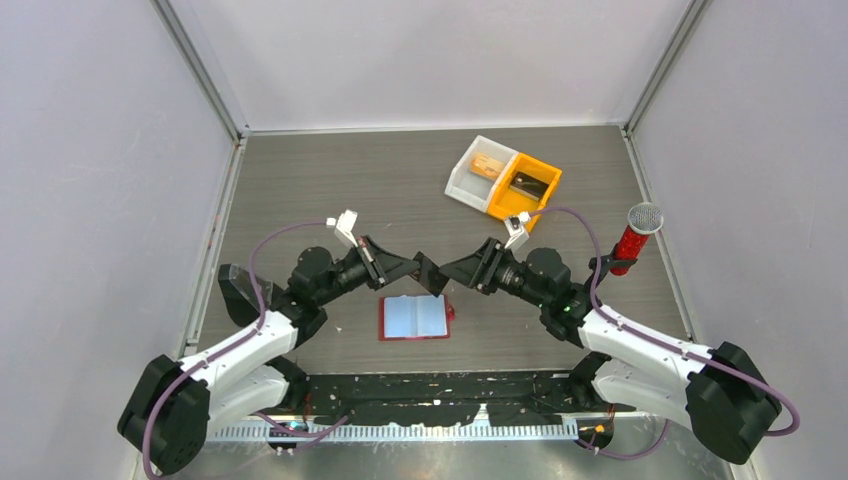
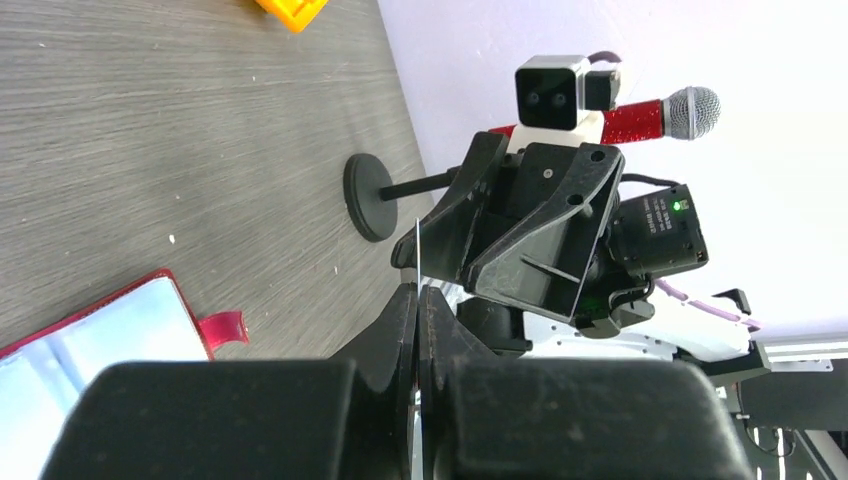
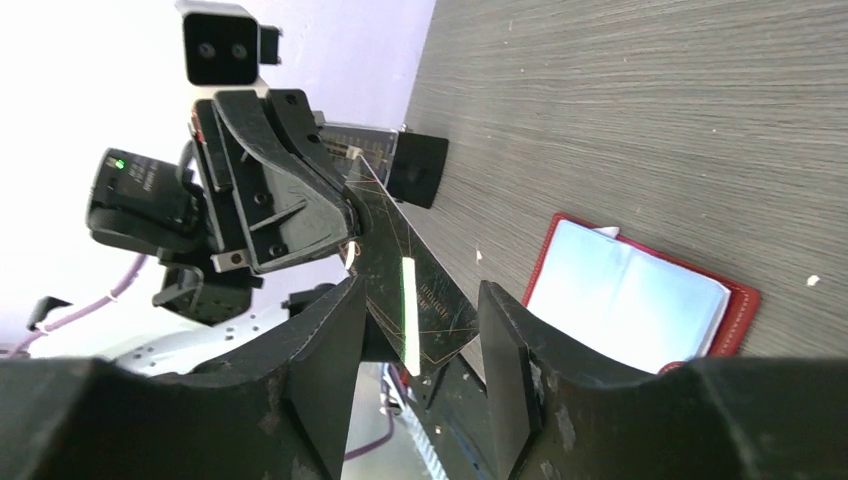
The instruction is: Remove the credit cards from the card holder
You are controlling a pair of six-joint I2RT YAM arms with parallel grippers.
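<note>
A dark card (image 1: 431, 274) with fine gold lines and a pale stripe is held aloft between the two arms. My left gripper (image 1: 415, 264) is shut on one corner of it. In the left wrist view the card (image 2: 418, 245) appears edge-on as a thin line above the closed fingertips. My right gripper (image 1: 443, 270) is open, its fingers (image 3: 505, 340) spread close to the card's far side; contact cannot be told. Below lies the card holder (image 1: 415, 317), spread open on the table, with a red border, pale blue-white inner pages and a small red tab.
Behind the arms, a white and yellow tray (image 1: 462, 182) holds an orange item (image 1: 487, 166) and a dark item (image 1: 529, 186). A red microphone (image 1: 632, 246) stands on a stand at the right. The table's back left is clear.
</note>
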